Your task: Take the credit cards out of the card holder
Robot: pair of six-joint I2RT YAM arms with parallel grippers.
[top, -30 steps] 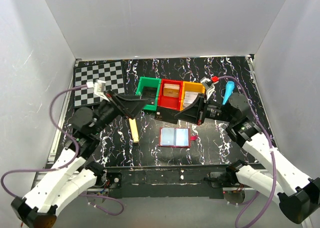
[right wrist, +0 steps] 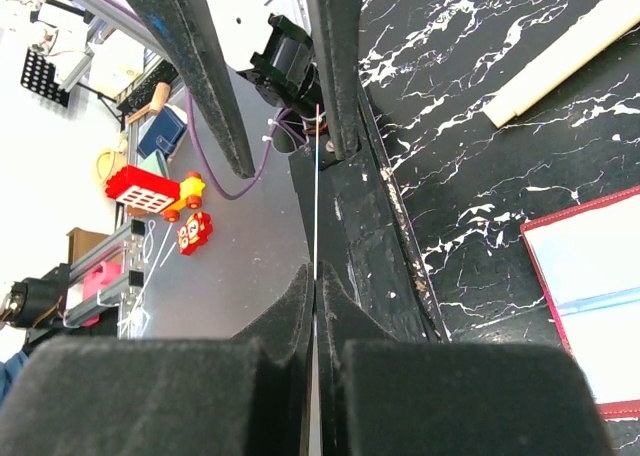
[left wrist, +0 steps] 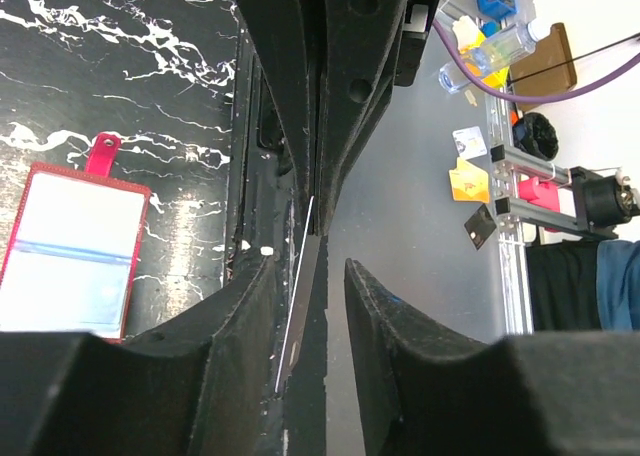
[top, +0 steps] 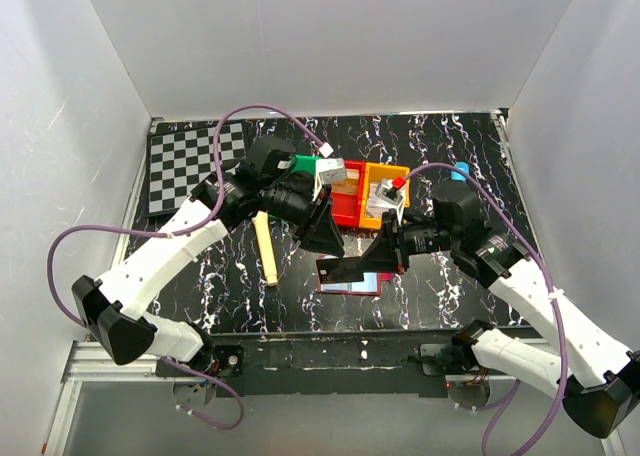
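A black card (top: 345,269) is held above the table by my right gripper (top: 378,262), which is shut on one end of it. Seen edge-on, the card (left wrist: 296,316) reaches into the gap of my left gripper, whose two fingers stand apart on either side. The right wrist view shows the same thin card (right wrist: 317,201) rising from my shut fingers (right wrist: 285,321) to between the open left fingers. The red-edged card holder (left wrist: 70,211) lies open on the table, its clear sleeves facing up; in the top view the card and arms partly cover it.
A red bin (top: 345,209) and an orange bin (top: 377,191) stand behind the grippers, with a green bin (top: 305,164) partly hidden by the left arm. A cream roll (top: 265,248) lies left of the holder. A checkerboard (top: 178,171) sits at the back left.
My right gripper brought the card toward the front, over the holder. My left gripper has moved right and forward to the card's free end.
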